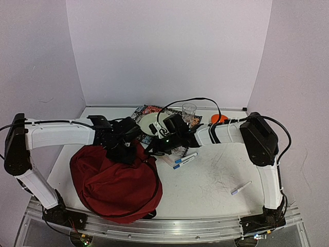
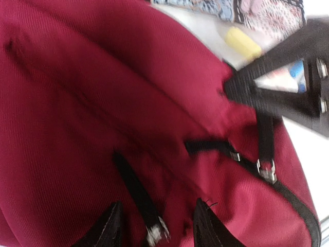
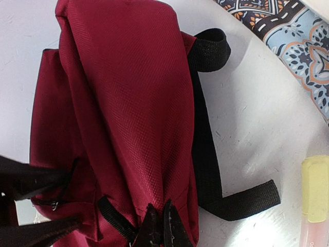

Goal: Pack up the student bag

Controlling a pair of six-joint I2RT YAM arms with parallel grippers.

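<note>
The dark red bag [image 1: 121, 188] lies at the table's left front, its cloth loosely folded. Over its upper part, my left gripper stands open, its two fingers apart. A black zipper pull [image 2: 139, 193] with a metal end shows between and below those fingers; I see no grip on it. My right gripper is shut on a ridge of the bag's red cloth near its upper right edge. In the right wrist view, the left gripper's dark fingers [image 3: 36, 180] spread beside that ridge. The bag's inside is hidden.
Markers [image 1: 185, 160] lie right of the bag, another marker [image 1: 241, 188] farther right. Behind stand a plate [image 1: 149, 122] on a patterned cloth, a clear glass [image 1: 188, 109] and an orange object [image 1: 218, 118]. The right front table is mostly bare.
</note>
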